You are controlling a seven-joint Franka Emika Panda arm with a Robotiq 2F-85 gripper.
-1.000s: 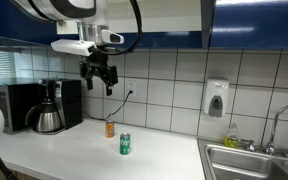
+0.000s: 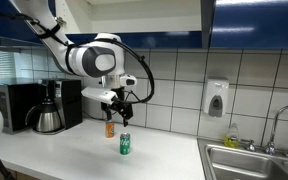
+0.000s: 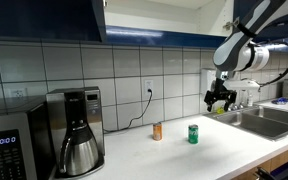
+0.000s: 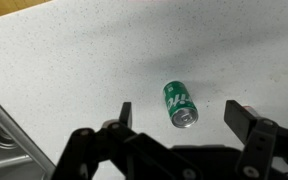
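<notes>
A green can (image 2: 125, 144) stands upright on the white counter, and the wrist view shows the same green can (image 4: 180, 104) from above, between my widely spread fingers. My gripper (image 2: 118, 108) hangs open over the counter, above the can and apart from it. An orange can (image 2: 110, 129) stands farther back and to the left of the green one; exterior view 2 shows this orange can (image 3: 157, 131) to the left of the green can (image 3: 193, 134). Part of a can top (image 4: 250, 110) shows beside one finger in the wrist view.
A coffee maker with a steel carafe (image 3: 81, 150) and a microwave (image 3: 10, 138) stand at one end of the counter. At the other end is the sink (image 2: 246, 163), with a soap bottle (image 2: 232, 136) behind it. The counter (image 2: 169, 160) around the cans is clear.
The arm has come down, bringing my open gripper from high up to a lower place nearer the green can. Both cans stay where they were.
</notes>
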